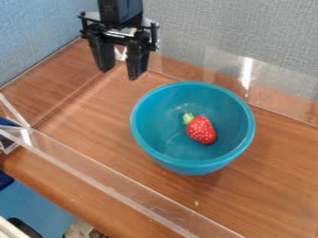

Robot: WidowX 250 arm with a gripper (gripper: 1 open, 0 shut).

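My black gripper (119,56) hangs at the upper left, over the wooden surface, open and empty between its fingers. To its lower right a teal bowl (162,130) stands on the wood, with a red strawberry (203,131) with a green top lying inside it, right of the bowl's middle.
Clear low walls (112,187) edge the wooden surface (69,116) at the front and back. A grey textured wall stands behind, a light blue one at the left. A dark blue and white object at the left edge is partly cut off.
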